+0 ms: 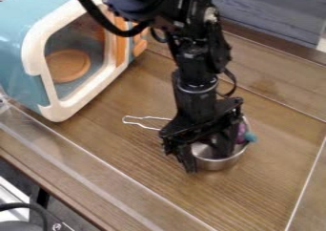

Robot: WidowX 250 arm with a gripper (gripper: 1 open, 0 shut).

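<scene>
My black gripper (201, 155) hangs low over a steel bowl (219, 158) on the wooden table, its fingers down at the bowl and covering much of it. A purple object with a teal end (250, 136) shows behind the gripper at the bowl's right side. Whether the fingers hold anything cannot be seen. A thin wire handle (140, 121) lies on the table to the left of the gripper.
A toy oven (57, 101), light blue and white with an orange disc (68, 65) inside, stands at the upper left. The table's right side (280, 168) is clear. A dark gap runs along the lower-left edge.
</scene>
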